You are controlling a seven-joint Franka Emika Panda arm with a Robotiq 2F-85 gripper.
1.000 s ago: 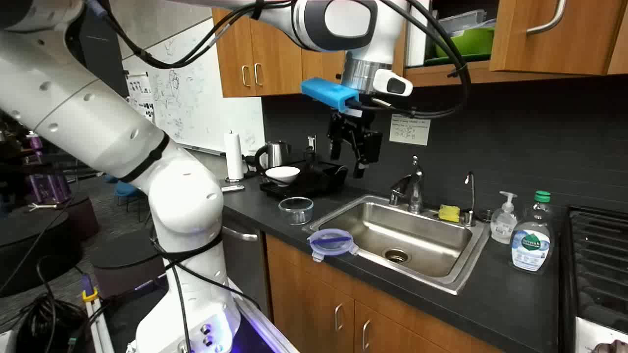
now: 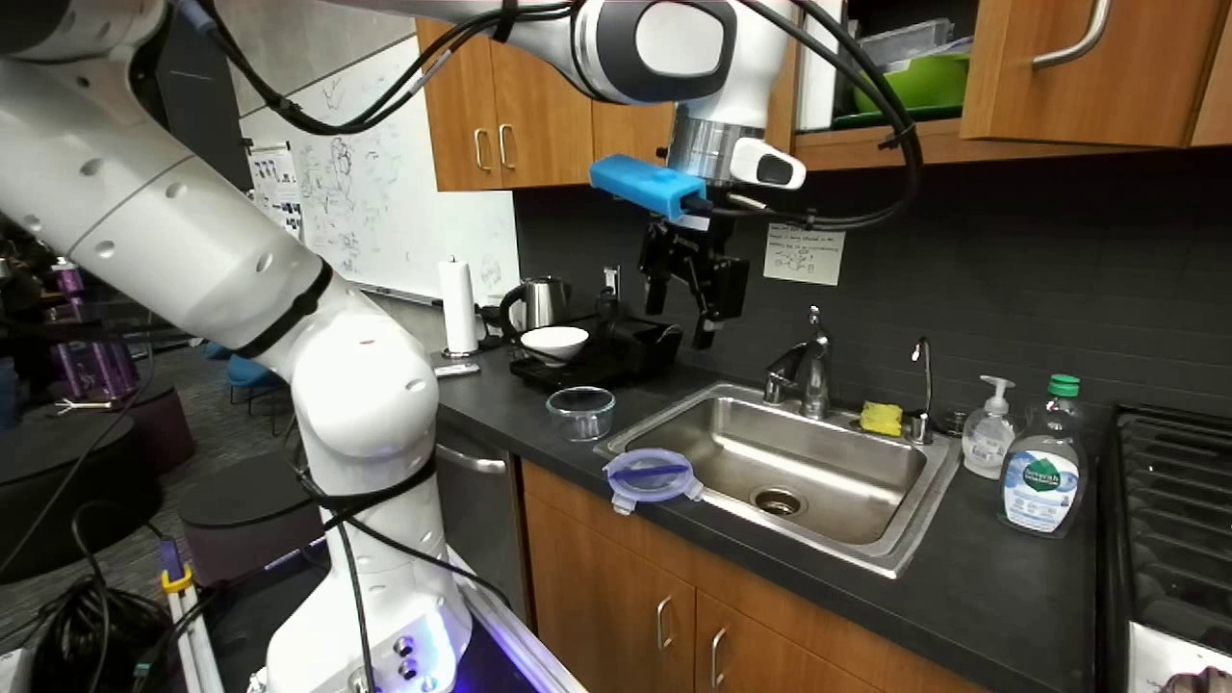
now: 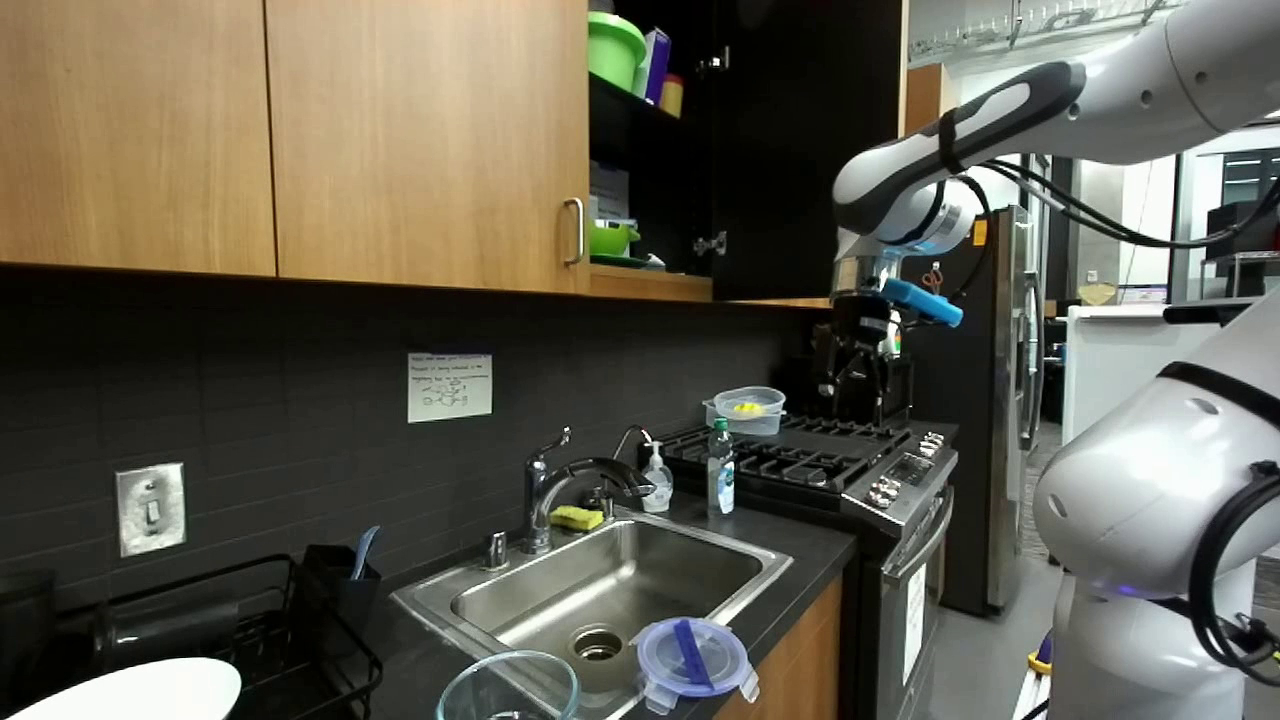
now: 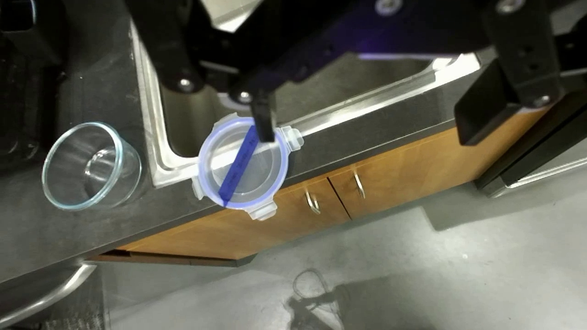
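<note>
My gripper (image 2: 681,324) hangs high above the counter, open, with nothing between its fingers. In the wrist view the dark fingers (image 4: 484,107) stand wide apart. Below them a round clear lid (image 4: 258,173) with a blue-violet rim and a dark blue strip rests at the sink's front left corner, partly over the counter edge. One fingertip covers a bit of its upper edge in that view. Left of the lid an empty round glass container (image 4: 91,167) sits on the counter (image 2: 514,416). The steel sink (image 2: 808,508) looks empty.
A dish rack (image 2: 629,346) with a white bowl (image 2: 554,342) stands at the back left. Faucet (image 2: 815,370), yellow sponge (image 2: 881,418), soap pump (image 2: 988,433) and detergent bottle (image 2: 1043,468) line the sink's back and right. A stove (image 3: 816,450) lies beyond; a cabinet door (image 3: 804,144) overhead is open.
</note>
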